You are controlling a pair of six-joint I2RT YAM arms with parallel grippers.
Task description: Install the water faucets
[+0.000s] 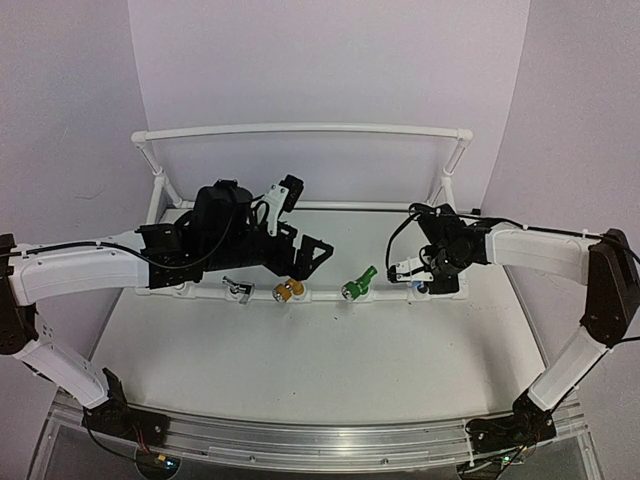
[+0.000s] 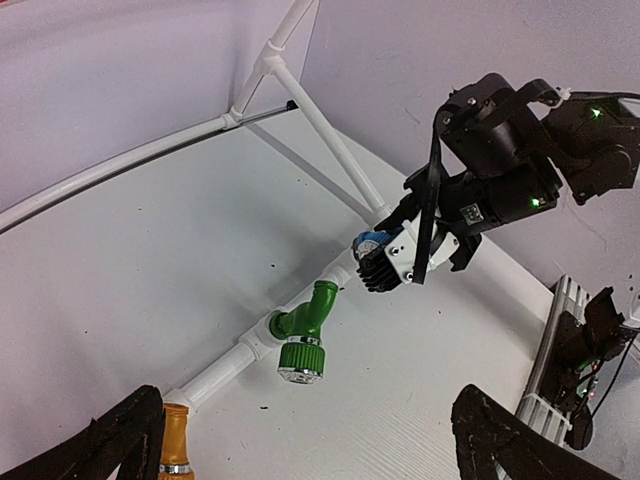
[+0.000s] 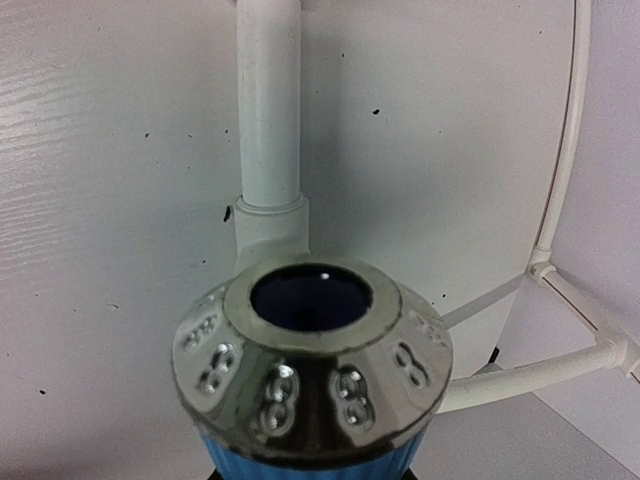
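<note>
A blue faucet with a silver nozzle (image 3: 312,400) fills the lower middle of the right wrist view. My right gripper is shut on it, just its fingertips showing at the bottom edge. In the left wrist view the blue faucet (image 2: 370,241) is at the right end of the lower white pipe (image 2: 222,372); whether it is seated there is hidden. The green faucet (image 2: 305,325) stands on that pipe, tilted. To its left are an orange faucet (image 1: 288,290) and a silver faucet (image 1: 239,289). My left gripper hangs over the pipe, open and empty.
A white pipe frame (image 1: 303,128) rises at the back, its side pipes running down to the lower pipe. The white board (image 1: 300,370) in front is clear. Walls close in on the left and right, and a metal rail (image 1: 320,446) crosses the front.
</note>
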